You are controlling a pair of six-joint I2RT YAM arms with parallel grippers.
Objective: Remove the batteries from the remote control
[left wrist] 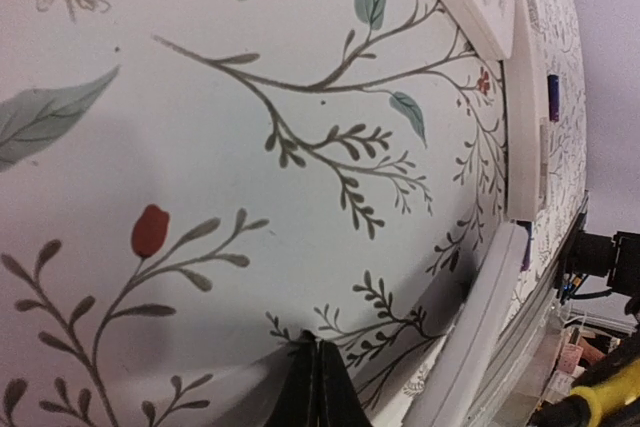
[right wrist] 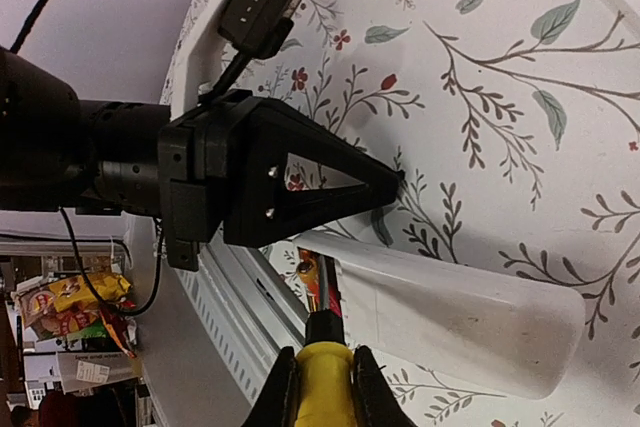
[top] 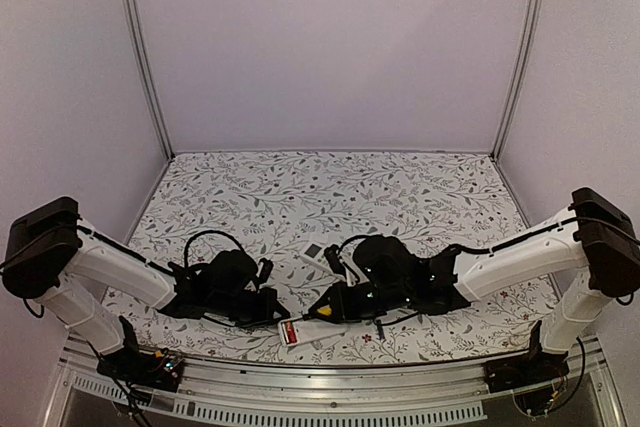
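Observation:
The white remote control (top: pixel 315 332) lies near the table's front edge, its battery bay at the left end. A red battery (top: pixel 290 333) shows in that bay; in the right wrist view the screwdriver (right wrist: pixel 326 377) covers much of it. Shut and empty, my left gripper is low over the table at the remote's far side, with the remote's white side (left wrist: pixel 470 342) to its right. My right gripper is shut on the yellow-handled screwdriver, its shaft reaching the bay. In the left wrist view the bay is hidden.
Another white device with buttons (top: pixel 316 253) lies behind the remote. A small dark item (top: pixel 380 330) rests to the right, near the front rail (top: pixel 330 377). The back of the table (top: pixel 330 187) is clear.

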